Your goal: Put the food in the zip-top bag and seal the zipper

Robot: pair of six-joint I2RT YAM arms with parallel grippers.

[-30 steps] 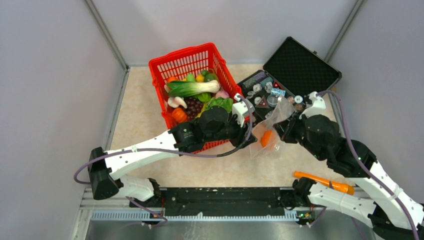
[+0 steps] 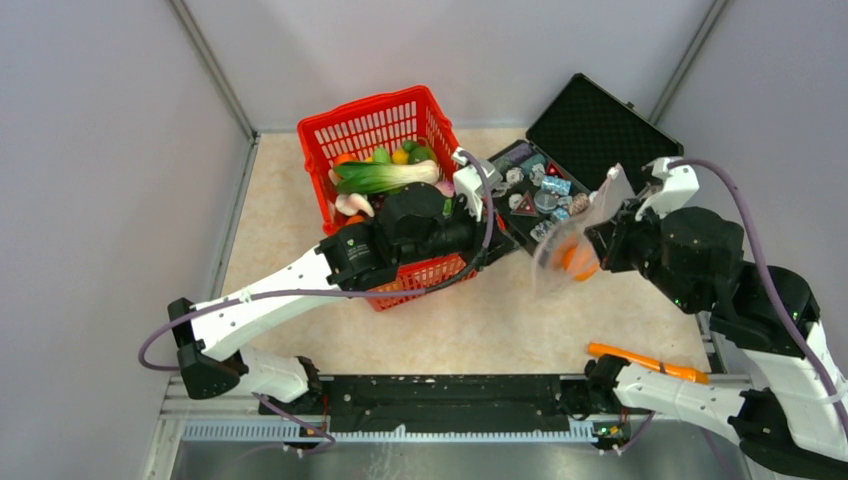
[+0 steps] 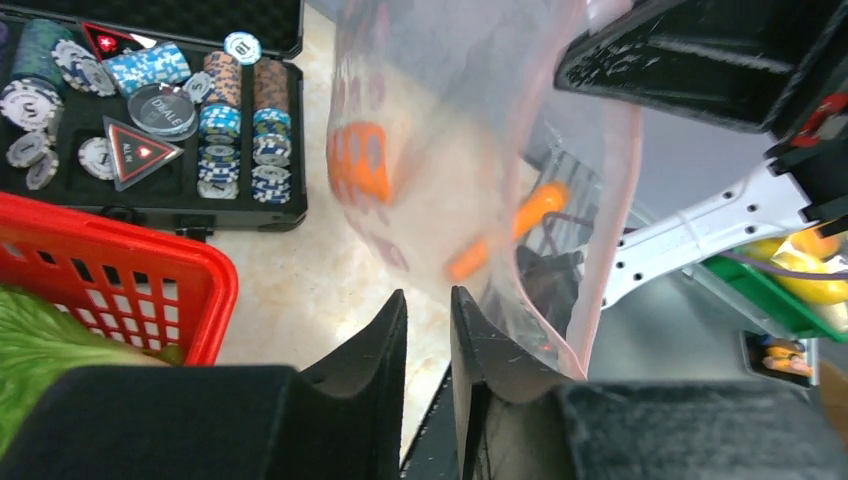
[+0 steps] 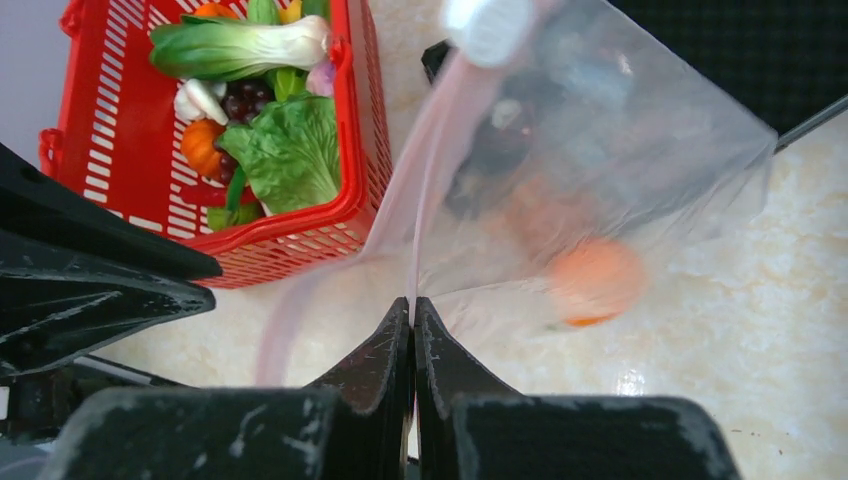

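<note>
A clear zip top bag (image 2: 548, 272) hangs over the table with an orange food piece (image 2: 580, 262) inside it. My right gripper is shut on the bag's edge; the thin film runs in between its fingertips. Next to the bag is my left gripper, its fingers parted by a small gap and no film between them. In the right wrist view the left gripper stands apart from the bag (image 4: 680, 170). The orange food (image 4: 597, 280) is blurred through the film, so its kind is unclear.
A red basket (image 2: 432, 110) of vegetables stands beneath and behind the left arm. Behind the bag lies an open case of poker chips (image 2: 545, 200). An orange cylinder (image 2: 640, 362) lies at the front right. The front middle of the table is clear.
The right gripper has moved right and toward the camera, carrying the bag away from the left gripper. The left arm rose slightly. The orange food swung right with the bag.
</note>
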